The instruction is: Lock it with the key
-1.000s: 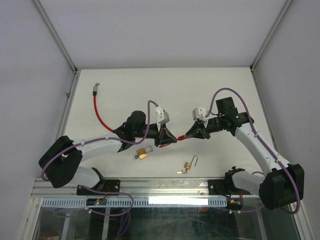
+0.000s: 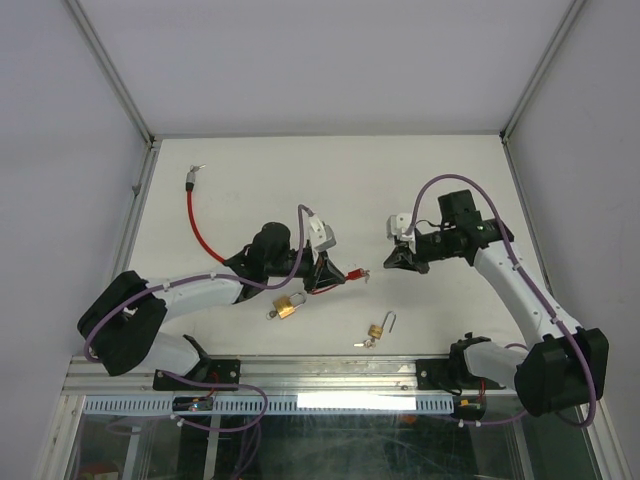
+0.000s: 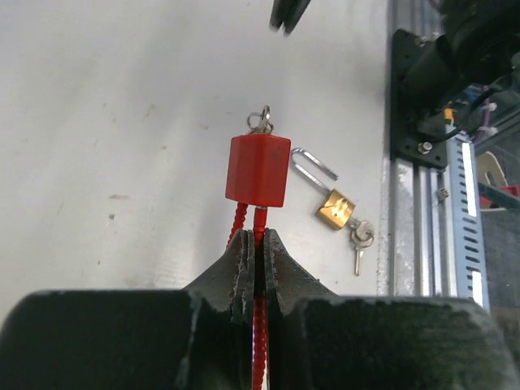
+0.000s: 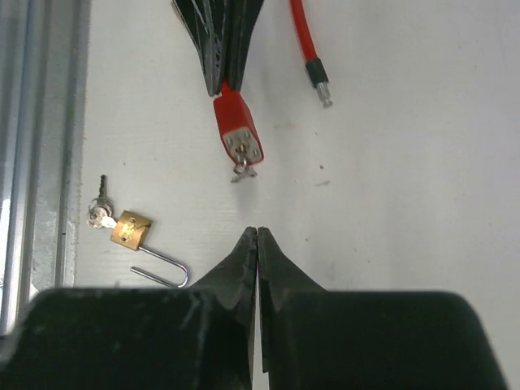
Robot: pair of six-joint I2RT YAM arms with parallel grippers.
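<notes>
A red lock body [image 3: 258, 169] on a red cable is held off the table by my left gripper [image 2: 345, 280]. In the left wrist view its fingers [image 3: 280, 260] are closed on the cable just below the body. Small silver keys [image 4: 243, 166] protrude from the lock's end face, pointing toward the right arm. My right gripper is shut, with nothing between its fingers, and a gap separates it from the keys. How deep the key sits in the lock cannot be told.
An open brass padlock [image 2: 375, 331] with keys [image 2: 367, 343] lies at the front centre. Another padlock [image 2: 285, 306] lies below the left arm. A red cable [image 2: 198, 227] with a grey end [image 2: 190, 181] stretches across the left side. Behind the grippers, the table [image 2: 330, 180] is clear.
The right gripper was at the lock's key end; it has since drawn back to the right, apart from the keys. The left gripper and lock stay nearly still.
</notes>
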